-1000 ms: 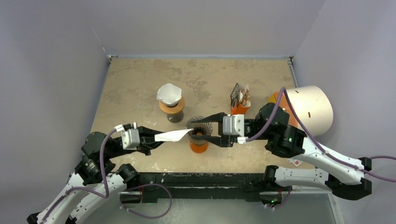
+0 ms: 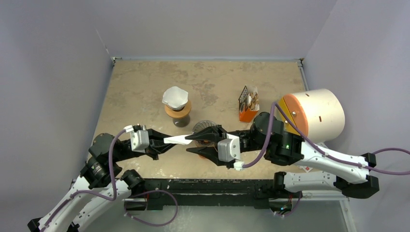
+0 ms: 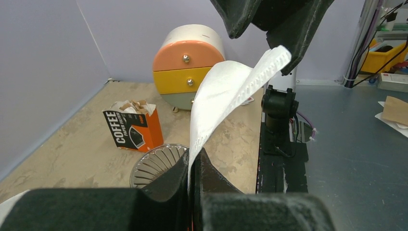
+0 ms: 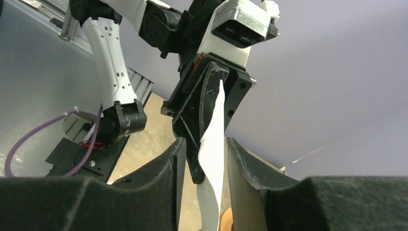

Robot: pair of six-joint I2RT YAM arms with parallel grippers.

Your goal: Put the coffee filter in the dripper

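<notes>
A white paper filter (image 2: 178, 140) is pinched along one edge by my left gripper (image 2: 168, 140), shut on it above the table. Its free end reaches toward my right gripper (image 2: 188, 143), whose fingers are parted. In the right wrist view the filter (image 4: 211, 154) shows in the gap between the right fingertips, not clamped. The left wrist view has the filter (image 3: 216, 101) standing up, curled, from the left fingers. Below the right gripper is a clear ribbed dripper (image 3: 156, 163), partly covered by that gripper in the top view.
A stand with a wooden collar (image 2: 169, 111) holds a white filter (image 2: 175, 96) at back left. The orange coffee filter box (image 2: 248, 115) stands open at the right, near a round drawer unit (image 2: 316, 116). The back of the table is otherwise bare.
My right gripper has moved left, up to the filter's free end, and its fingers have come somewhat closer together. The left gripper and filter have shifted slightly right.
</notes>
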